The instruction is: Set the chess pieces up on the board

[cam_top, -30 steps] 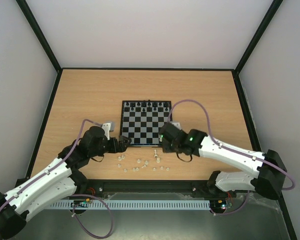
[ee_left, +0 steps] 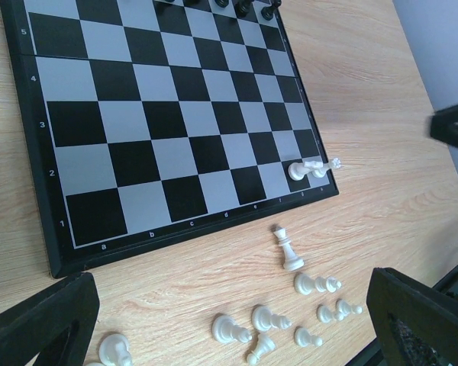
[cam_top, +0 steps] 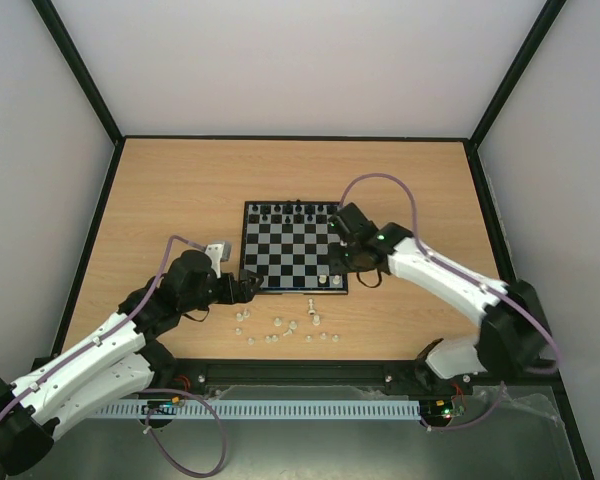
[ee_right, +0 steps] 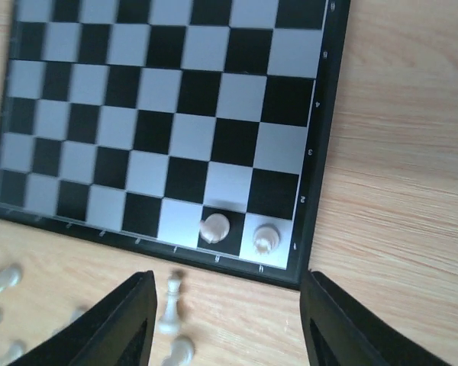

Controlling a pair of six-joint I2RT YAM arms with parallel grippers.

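Observation:
The chessboard lies mid-table, with dark pieces along its far side. Two white pieces stand at its near right corner: one on a dark square, the other on the light corner square. Several white pieces lie or stand on the table in front, among them a tall one on its side just off the board's edge. My right gripper is over the board's right side, its fingers apart and nothing between them. My left gripper is open and empty, at the board's near left.
Loose white pieces are scattered between the board and the table's front edge. Bare wood extends behind and to the right of the board. Both arms reach in from the front corners.
The right arm has moved away from the near right corner, farther back over the board and slightly right. Both white corner pieces now show there. The left arm has stayed still.

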